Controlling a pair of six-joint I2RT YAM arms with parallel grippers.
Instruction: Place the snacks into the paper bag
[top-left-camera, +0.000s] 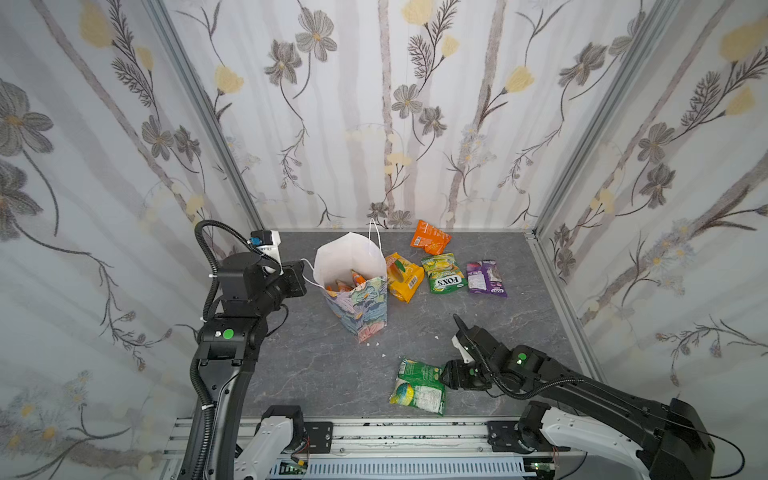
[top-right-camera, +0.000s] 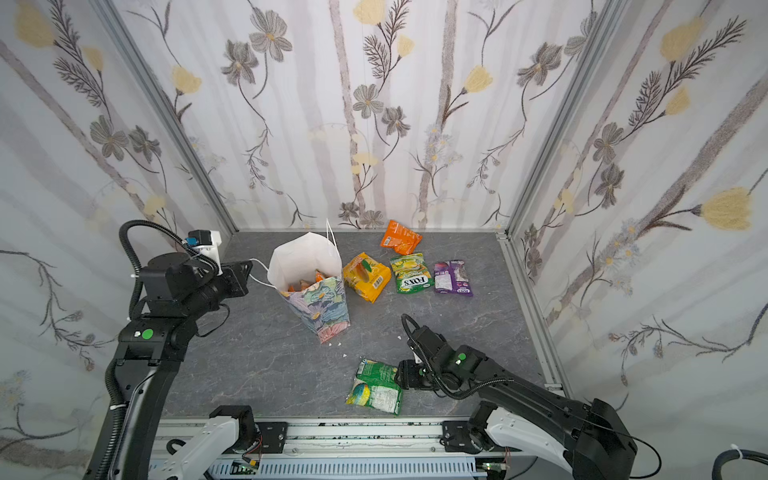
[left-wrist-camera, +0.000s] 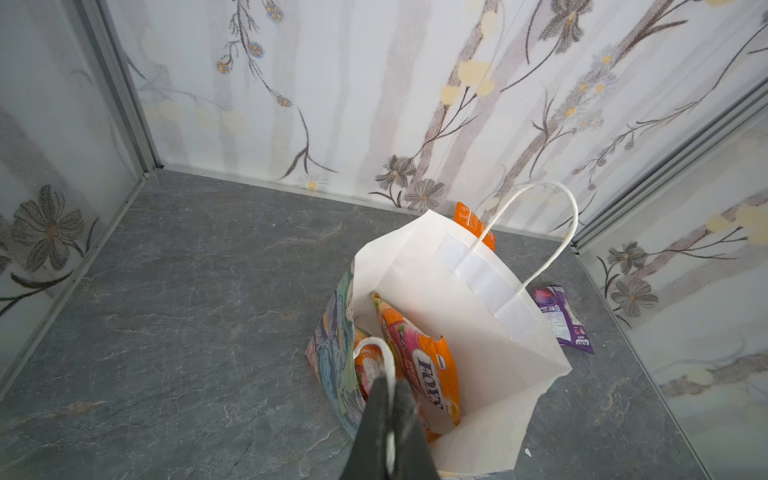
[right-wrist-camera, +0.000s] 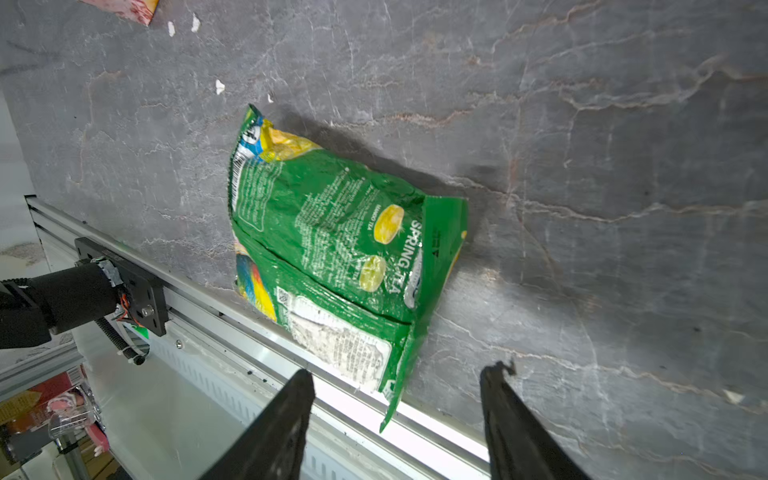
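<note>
The paper bag (top-left-camera: 360, 308) stands upright and open at the left, with several orange snack packs (left-wrist-camera: 416, 356) inside. Its near white handle (left-wrist-camera: 376, 344) runs between the fingers of my left gripper, which is shut on it. Close to the table's front edge lies a green snack pack (right-wrist-camera: 336, 232), flat. My right gripper is open beside that pack, its fingers apart and nothing held; in the top left view it is at the pack's right side. A yellow pack (top-left-camera: 405, 277), a Fox's pack (top-left-camera: 444, 273), an orange pack (top-left-camera: 430, 237) and a purple pack (top-left-camera: 486, 277) lie right of the bag.
Small white scraps (right-wrist-camera: 196, 22) dot the table near the bag's base. The metal rail (top-left-camera: 408, 432) borders the front edge, near the green pack. Grey table is clear at the right and between bag and green pack.
</note>
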